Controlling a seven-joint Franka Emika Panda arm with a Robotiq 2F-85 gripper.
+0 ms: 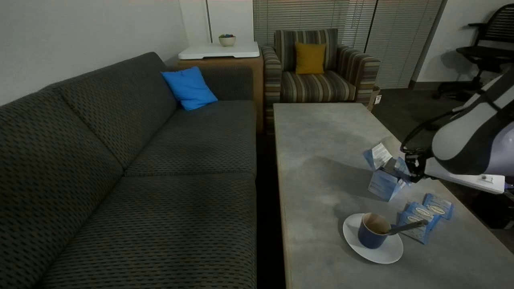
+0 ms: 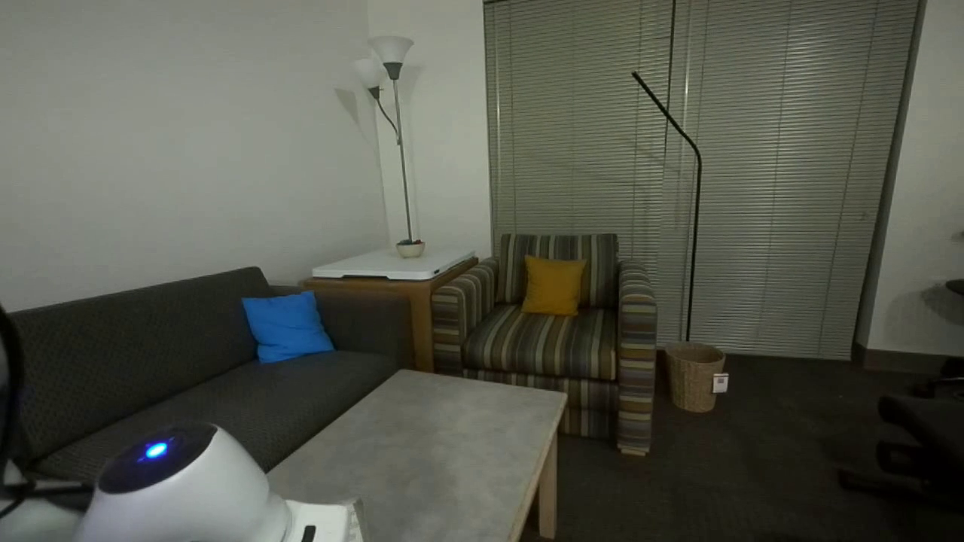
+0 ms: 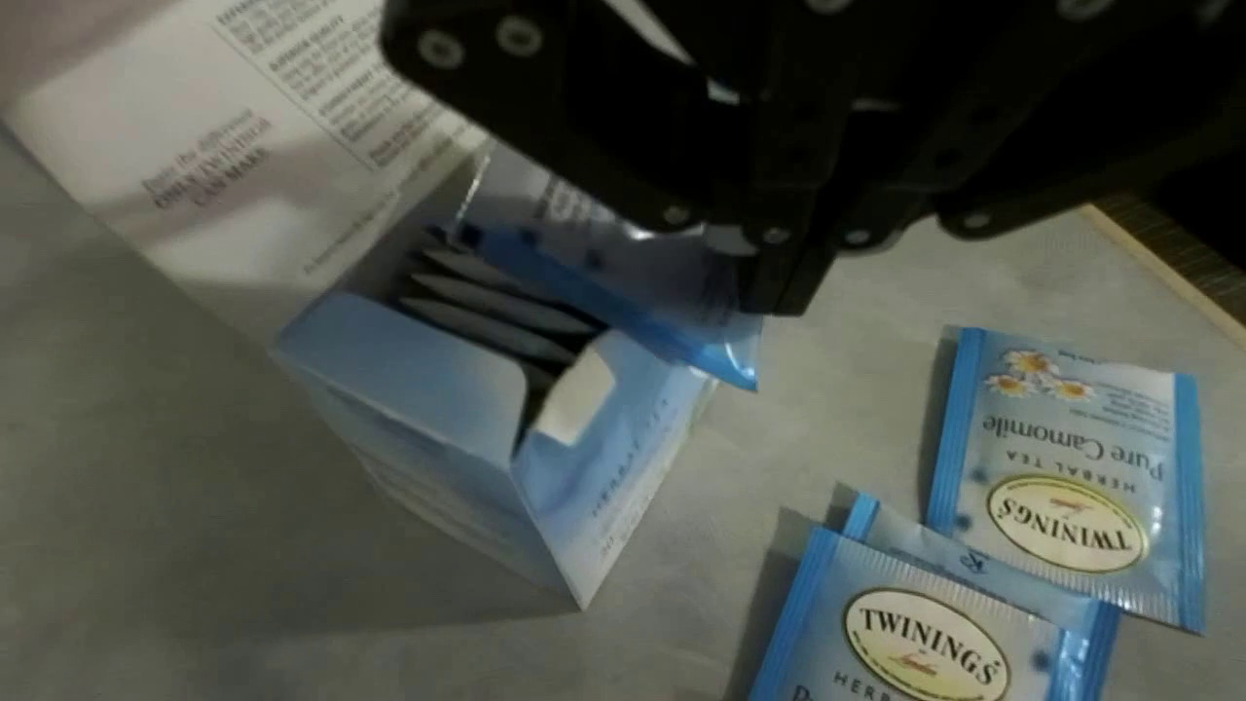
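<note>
In the wrist view an open-topped light-blue tea box (image 3: pixel 467 467) stands on the table, several dark-edged packets (image 3: pixel 502 310) inside and its printed lid (image 3: pixel 234 175) folded back. A blue tea packet (image 3: pixel 654 263) slants over the box opening, its near corner past the box's side. My gripper is shut on that packet's edge; whether the packet touches the contents I cannot tell. In exterior view 1 the gripper (image 1: pixel 415 166) is beside the box (image 1: pixel 384 185); exterior view 2 does not show it.
Several loose Twinings packets (image 3: pixel 1069 479) lie close to the box. A blue cup (image 1: pixel 371 236) with a spoon (image 1: pixel 409 226) stands on a white saucer (image 1: pixel 354 241) nearer the camera. The table's far half (image 1: pixel 323 127) is clear; a sofa (image 1: pixel 192 202) runs alongside.
</note>
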